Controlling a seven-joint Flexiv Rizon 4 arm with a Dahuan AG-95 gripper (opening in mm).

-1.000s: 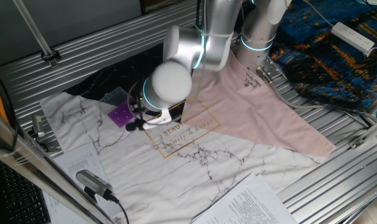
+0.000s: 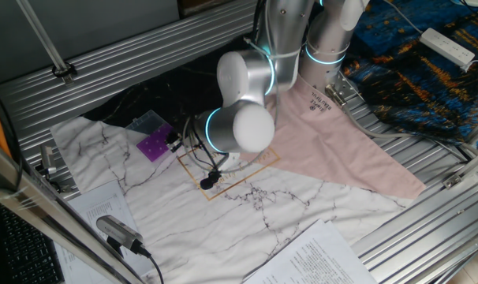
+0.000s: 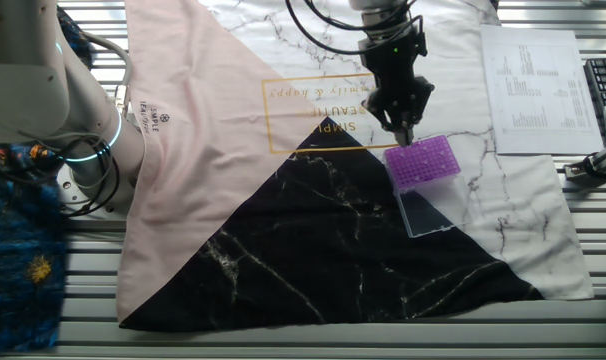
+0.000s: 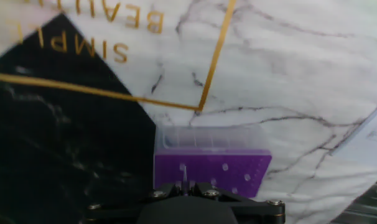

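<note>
A purple perforated rack [image 3: 423,163] on a clear box [image 3: 423,215] rests across the black and white parts of the cloth. The rack [image 4: 232,168] fills the lower middle of the wrist view, with a few pale dots on its top. My gripper [image 3: 405,138] points down at the rack's edge in exterior view 2. Its fingertips look closed together in the wrist view, where the gripper overlaps the rack's near side. A thin pale sliver [image 4: 185,173] shows right at the fingertips; whether it is held cannot be told.
Printed sheets [image 2: 314,256] lie at the front, and more paper [image 3: 538,90] lies beyond the rack. A small camera [image 2: 121,233] stands near the left post. The cloth's pink part [image 3: 188,150] is bare.
The gripper end remains close to the rack, which has stayed put.
</note>
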